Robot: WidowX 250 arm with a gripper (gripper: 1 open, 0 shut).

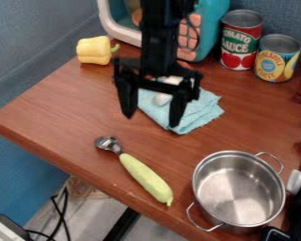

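Note:
The black gripper (152,102) is open, its two fingers pointing down over a folded light-blue cloth (198,113) on the wooden table (65,122). A white object (164,97) on the cloth is mostly hidden behind the gripper. Toward the front lies an ice-cream scoop (109,145) with a pale yellow-green handle (147,177). A steel pot (237,188) stands at the front right.
A yellow object (94,50) sits at the back left. A teal-and-white container (206,24), a tomato sauce can (239,42) and another can (277,60) line the back. The table's left part is clear.

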